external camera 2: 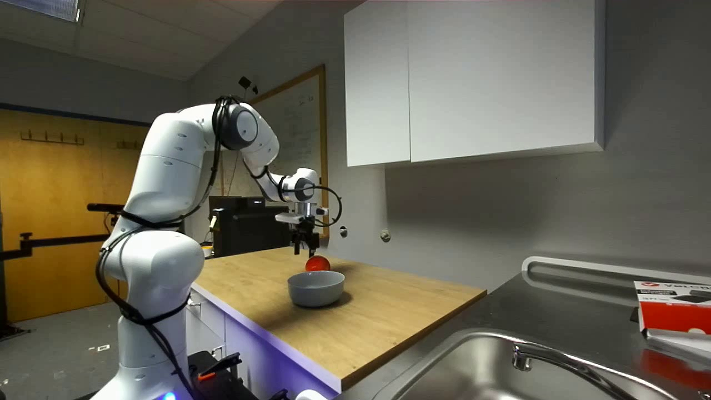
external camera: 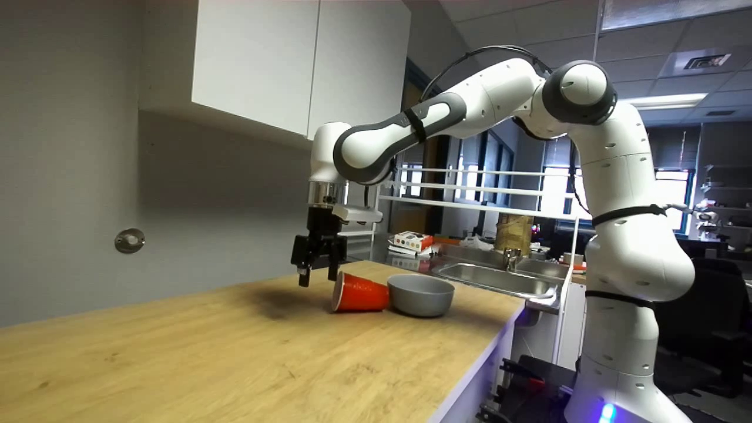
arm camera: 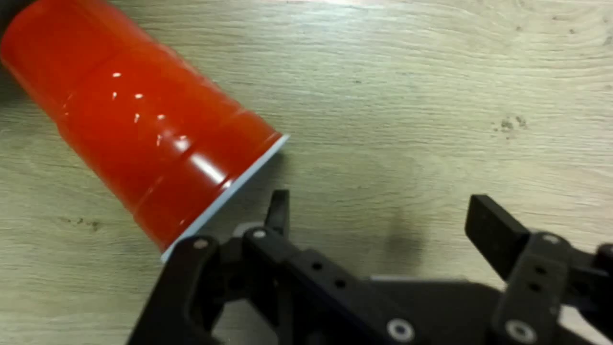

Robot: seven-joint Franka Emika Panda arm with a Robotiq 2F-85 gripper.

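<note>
A red plastic cup [external camera: 361, 294] with a white rim lies on its side on the wooden counter, its base against or very close to a grey bowl [external camera: 420, 295]. In the wrist view the cup [arm camera: 138, 109] slants across the upper left, its rim toward the fingers. My gripper is open just beyond the rim, its fingers wide apart with only bare counter showing between them. From the second exterior view, the bowl [external camera 2: 316, 291] stands upright in front of the cup [external camera 2: 318, 264], and the gripper [external camera 2: 305, 253] hangs above and behind them.
Much of the wooden counter [external camera: 176, 345] is clear. White wall cabinets [external camera: 257, 63] overhang its back side. A metal sink [external camera: 493, 277] and a white-and-red box [external camera: 413, 242] lie past its far end.
</note>
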